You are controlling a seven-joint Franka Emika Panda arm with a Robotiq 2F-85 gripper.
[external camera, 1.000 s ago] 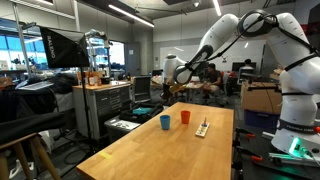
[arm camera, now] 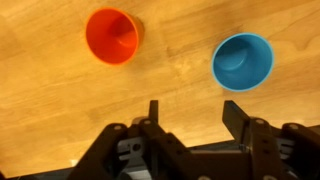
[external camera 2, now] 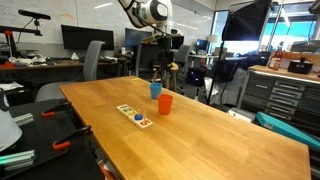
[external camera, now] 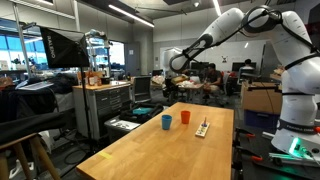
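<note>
An orange-red cup (arm camera: 113,36) and a blue cup (arm camera: 242,61) stand apart on the wooden table, their open tops facing up in the wrist view. My gripper is above the table with its two fingertips well apart and only bare wood showing between them. The blue cup lies just beyond the right fingertip; the orange-red one is farther off, at upper left. From the other side, the orange-red cup (external camera 2: 165,103) appears nearer than the blue cup (external camera 2: 156,90). Neither cup is held.
A light wooden block or board (external camera 2: 134,116) with a small blue piece (external camera 2: 139,117) lies near the table edge. Much of the table (external camera: 150,155) is bare. A person (external camera 2: 153,35) sits in the background beyond the far end, and drawer cabinets (external camera 2: 272,92) line one side.
The arm's far end appears slightly higher in exterior view 1 than before. Both cups and the wooden piece seem to stand where they were.
</note>
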